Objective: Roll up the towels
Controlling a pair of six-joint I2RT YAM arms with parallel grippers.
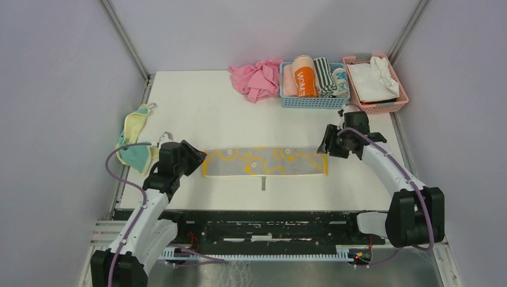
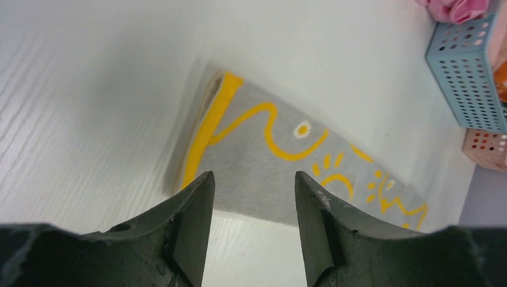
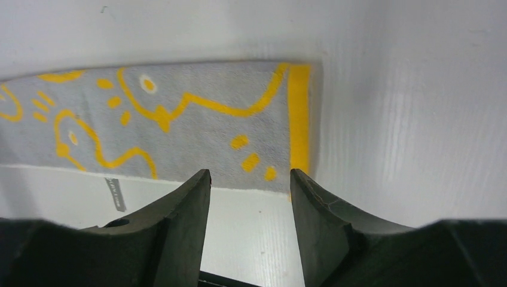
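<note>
A grey towel with yellow markings [image 1: 272,162] lies flat as a long folded strip across the middle of the table. Its yellow-edged left end [image 2: 206,133] shows in the left wrist view, and the matching right end [image 3: 299,119] in the right wrist view. My left gripper hovers over that left end, its fingers apart with nothing held. Over at the right end, my right gripper is also open and empty, above the table. Both grippers are clear of the cloth as far as I can see.
Rolled towels fill a blue basket [image 1: 315,103] at the back. Beside it stands a pink basket [image 1: 397,78] with white cloth. A crumpled pink towel [image 1: 258,79] lies left of them, and a yellow-green cloth [image 1: 134,128] hangs at the left edge.
</note>
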